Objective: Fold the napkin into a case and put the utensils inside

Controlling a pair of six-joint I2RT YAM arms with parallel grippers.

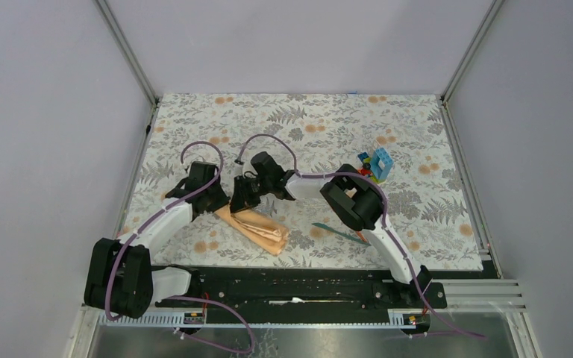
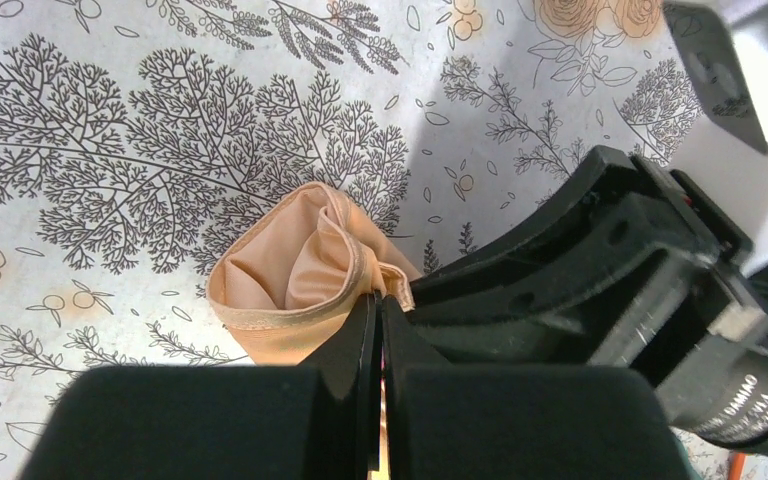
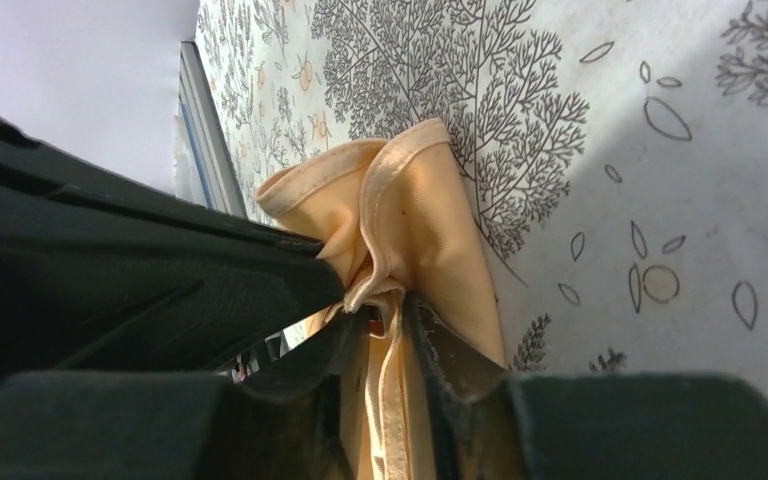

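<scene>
The peach napkin lies folded into a long pouch at the left-middle of the cloth. My left gripper is shut at its gathered upper end, the napkin's hem at its fingertips. My right gripper reaches in beside it, fingers slightly apart around the gathered hem; whether it grips is unclear. A teal knife and an orange utensil, largely under the right arm, lie to the right.
A light-blue holder with small coloured pieces stands at the right. The back of the patterned cloth is clear.
</scene>
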